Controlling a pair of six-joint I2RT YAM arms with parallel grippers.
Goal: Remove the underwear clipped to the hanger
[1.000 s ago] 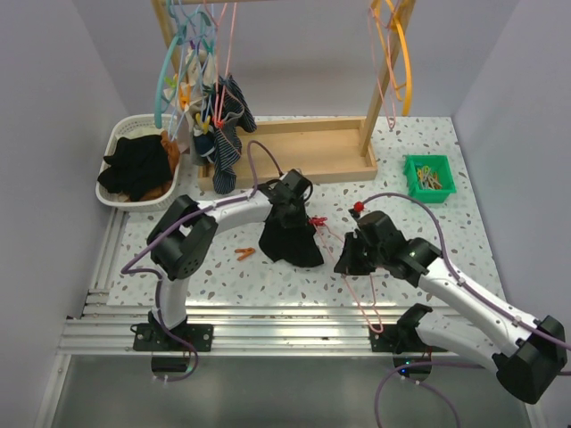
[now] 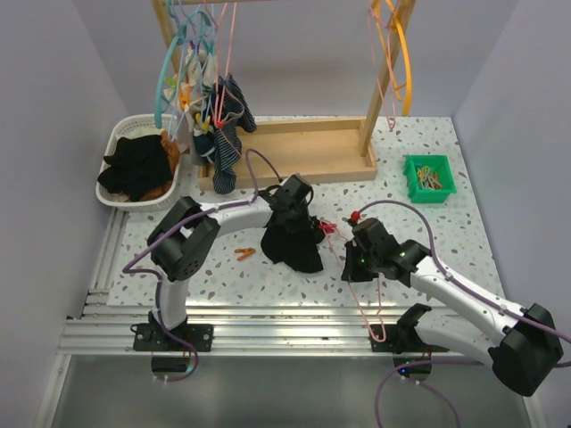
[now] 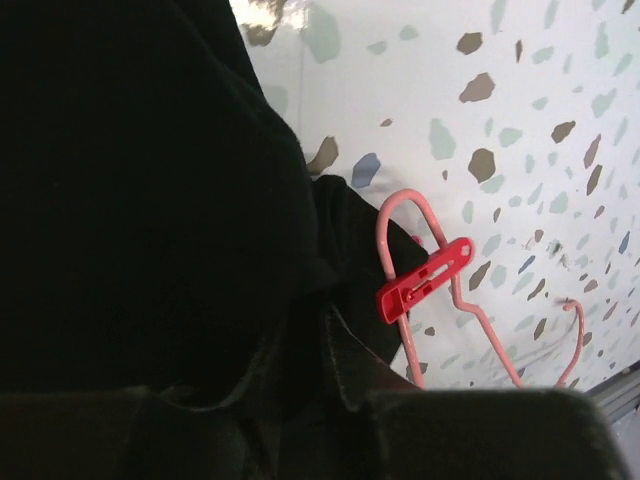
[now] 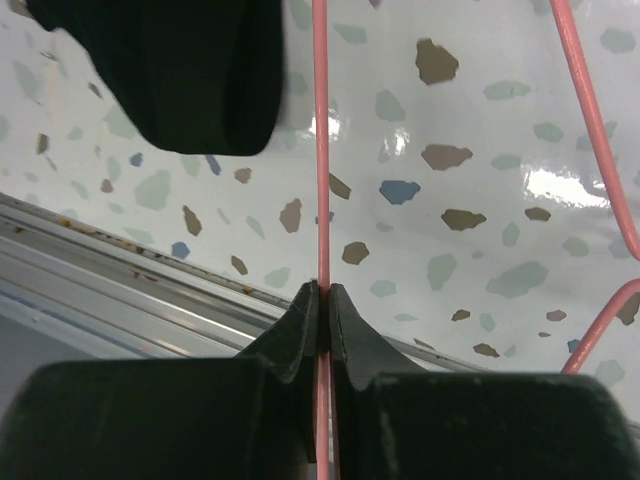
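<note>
Black underwear [image 2: 290, 245] lies spread below my left arm, and it fills the left side of the left wrist view. My left gripper [image 2: 310, 223] is at its upper right part, its folds running in to the dark fingers, which are part open. A red clip [image 3: 430, 280] sits on the pink hanger [image 3: 488, 335], with a corner of the black cloth at the clip. In the right wrist view my right gripper is shut on the hanger's straight pink wire, right of the underwear.
An orange clip [image 2: 245, 253] lies left of the underwear. The white basket [image 2: 111, 198] holds dark and brown cloth; a green box [image 2: 412, 183] of clips stands right. Hangers and clothes hang from the wooden rack [image 2: 379, 98] at the back. Speckled table is clear at front left.
The pink hanger and red clip have shifted slightly to the right. Both grippers moved a little; the underwear stays under the left one.
</note>
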